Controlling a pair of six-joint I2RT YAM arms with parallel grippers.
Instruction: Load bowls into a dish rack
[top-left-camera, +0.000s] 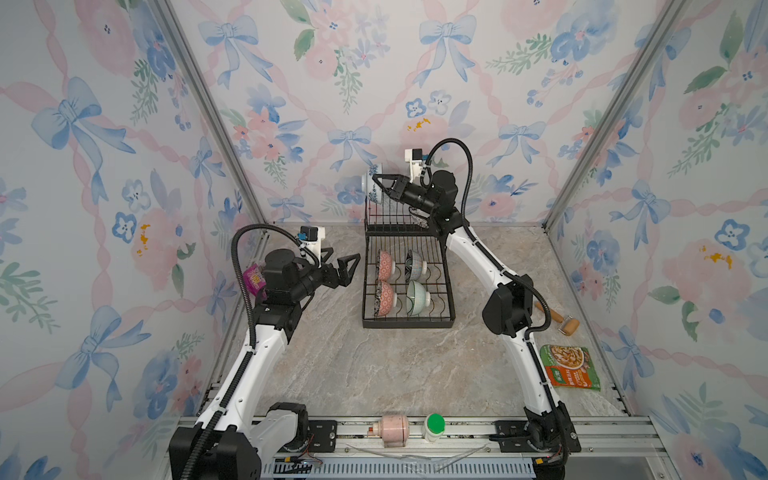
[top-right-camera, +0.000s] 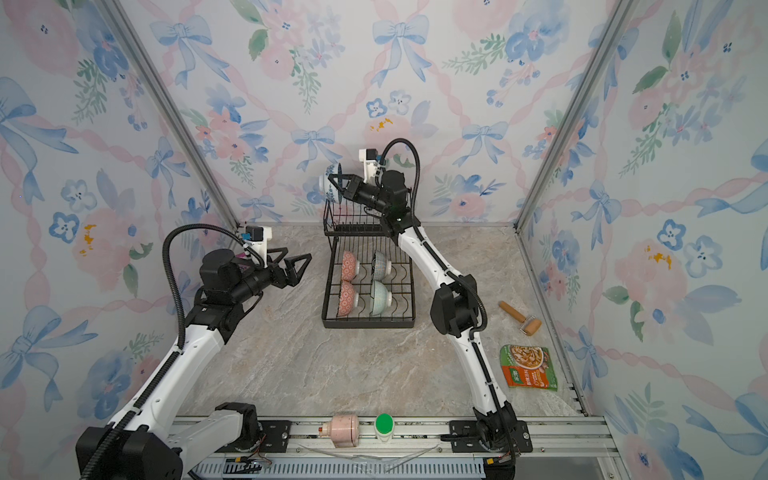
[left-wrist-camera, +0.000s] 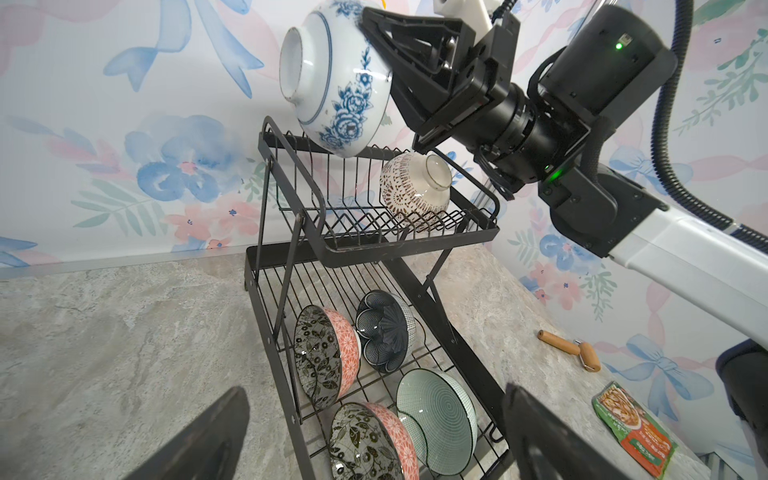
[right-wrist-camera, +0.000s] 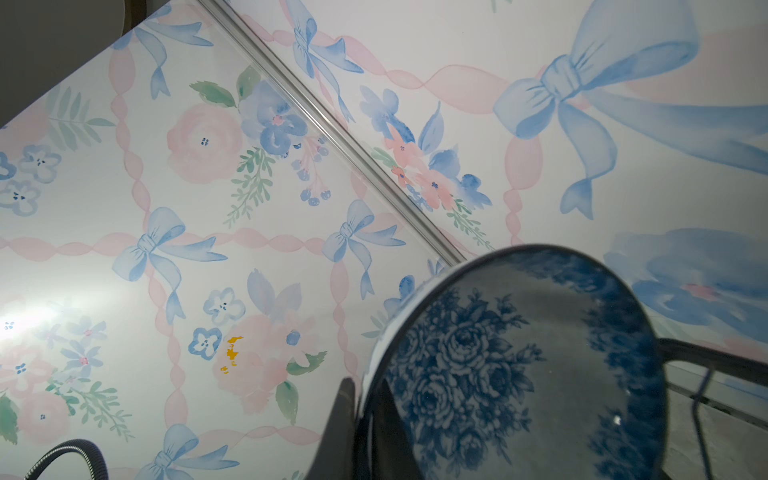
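Observation:
A white bowl with blue flowers (left-wrist-camera: 344, 96) hangs above the upper-left part of the black dish rack (left-wrist-camera: 400, 254), tipped on its side. My right gripper is shut on its rim, and the right wrist view looks into its patterned inside. On the rack's top shelf rests a brown-patterned white bowl (left-wrist-camera: 416, 184). Down on the lower tier stand two pink bowls (top-left-camera: 386, 265), a dark-lined bowl (left-wrist-camera: 388, 328) and a pale green bowl (left-wrist-camera: 438, 420). Left of the rack, in the air, my left gripper (top-left-camera: 342, 268) is open and empty.
To the right lie a wooden-handled roller (top-right-camera: 520, 318) and a green-orange food packet (top-right-camera: 528, 368). A magenta item (top-left-camera: 254, 280) sits behind the left arm. Counter in front of the rack is clear.

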